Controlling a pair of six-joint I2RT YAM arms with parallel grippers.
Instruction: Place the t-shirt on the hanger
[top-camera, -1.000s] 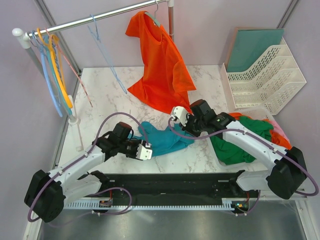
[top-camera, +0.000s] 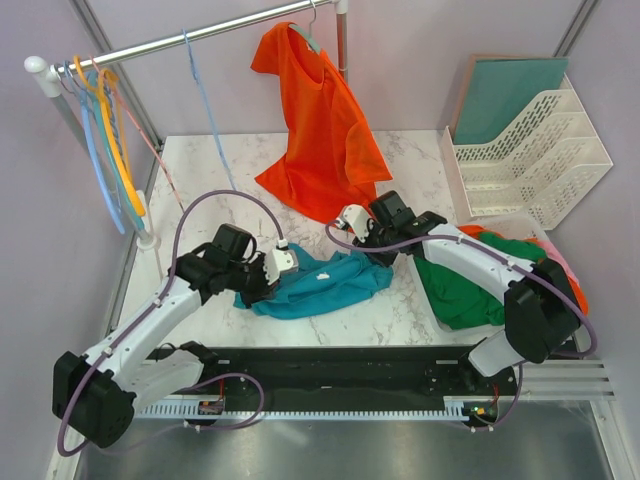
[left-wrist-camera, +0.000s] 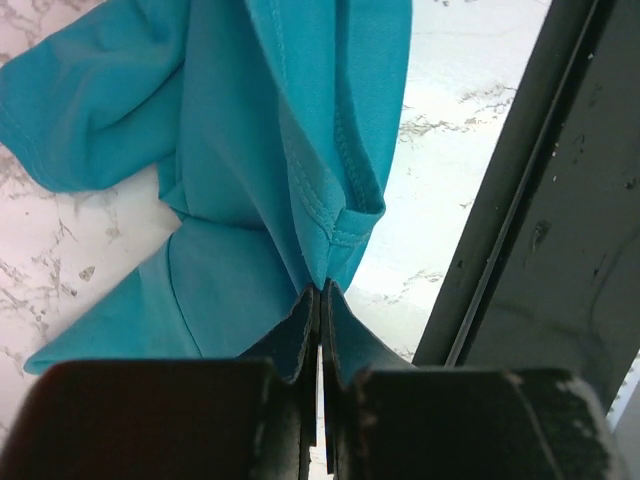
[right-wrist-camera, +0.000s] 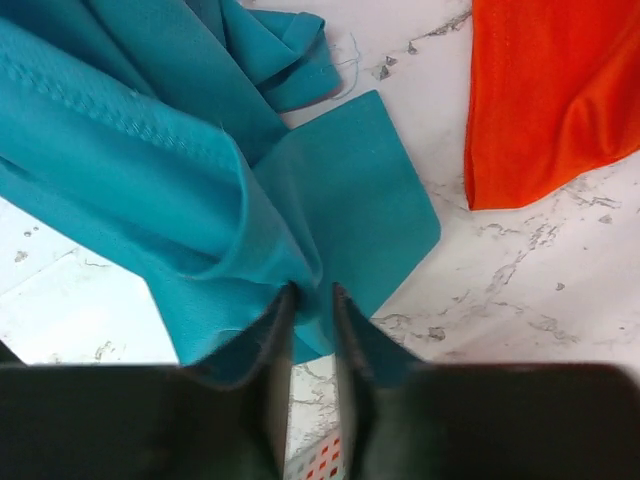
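A teal T-shirt (top-camera: 320, 295) lies bunched along the front of the marble table (top-camera: 200, 170). My left gripper is shut on a folded hem at the shirt's end. My right gripper is at the other end, its fingertips blurred against a teal fold; whether it has closed on the cloth is unclear. Blue, yellow, teal and pink hangers (top-camera: 122, 170) hang on the rail (top-camera: 230, 28) at the left, a light blue one further along it.
An orange shirt (top-camera: 310, 150) hangs from the rail over the back of the table. A white basket (top-camera: 510, 150) stands at back right, a bin with green and orange clothes (top-camera: 470, 290) at front right.
The right arm has shifted and its gripper has turned at the teal shirt's right end. The left gripper has moved slightly. The light blue hanger has swung.
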